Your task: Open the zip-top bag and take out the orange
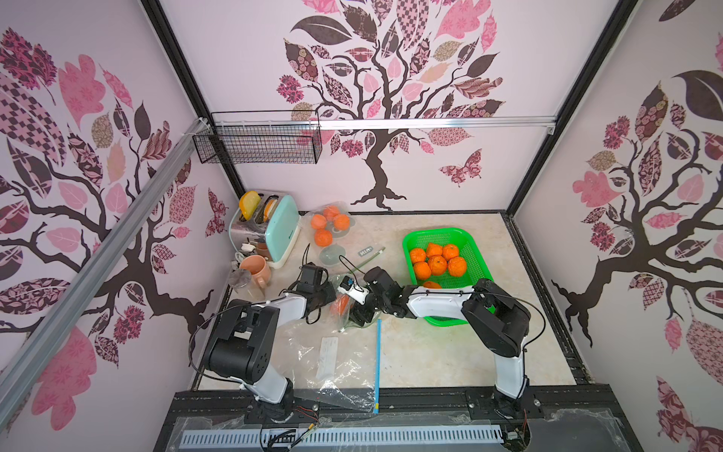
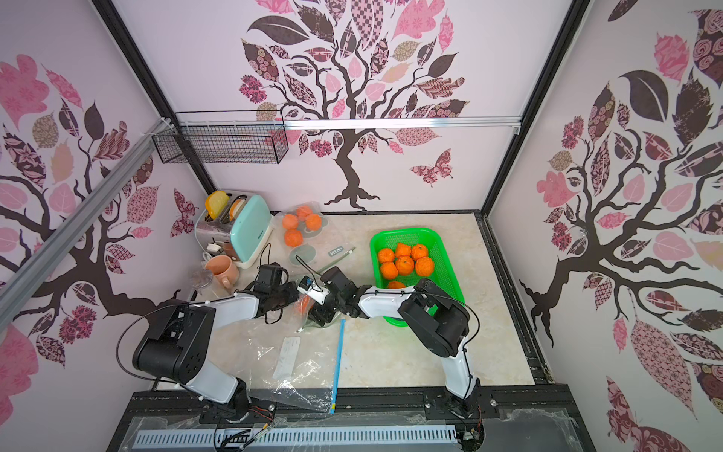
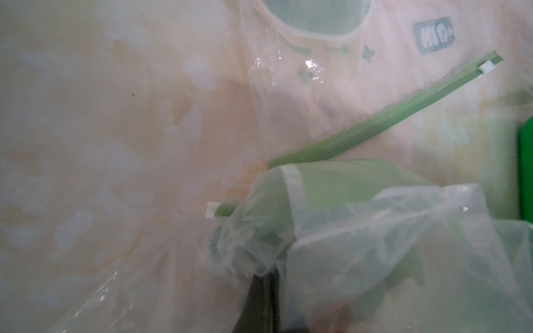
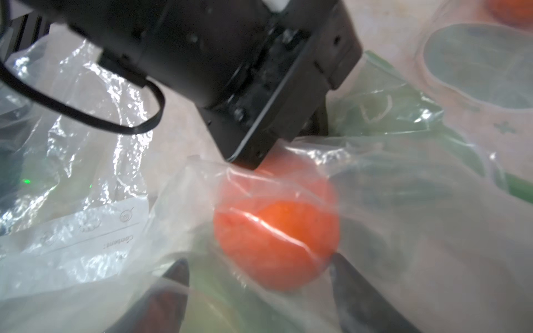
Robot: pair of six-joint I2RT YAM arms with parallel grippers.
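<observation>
Through the clear film of the green-edged zip top bag, the orange shows as a red-orange ball low in the right wrist view. Film bunches at the tips of my left gripper, which is shut on the bag at its left side. The left gripper's black body hangs over the orange's upper edge in the right wrist view. My right gripper stands part open, one fingertip on each side of the orange's near part. Whether these fingers lie inside or outside the film, I cannot tell.
A green basket with several oranges stands on the right, under my right arm. Behind lies another clear bag with several oranges. A toaster and pink mug stand at left. A flat clear bag covers the front.
</observation>
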